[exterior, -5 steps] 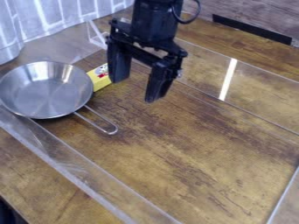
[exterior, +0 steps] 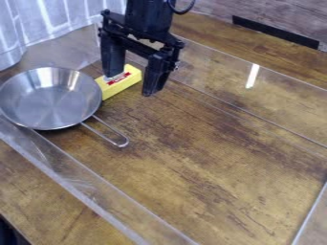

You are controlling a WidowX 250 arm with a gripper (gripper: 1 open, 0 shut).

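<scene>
My black gripper (exterior: 136, 65) hangs at the upper middle of the camera view, its two fingers spread open above the table. Behind and below its left finger lies a yellow box (exterior: 120, 86) with a red label, partly hidden by the gripper. A steel pan (exterior: 52, 96) rests at the left, its handle reaching toward the lower middle, just in front of the box.
The wooden table (exterior: 211, 167) is bare across the middle and right. Clear plastic strips or walls run along the left and right sides. A pale curtain (exterior: 32, 19) hangs at the upper left.
The gripper has risen and shifted back and a little to the left, uncovering more of the yellow box. The pan and box have not moved.
</scene>
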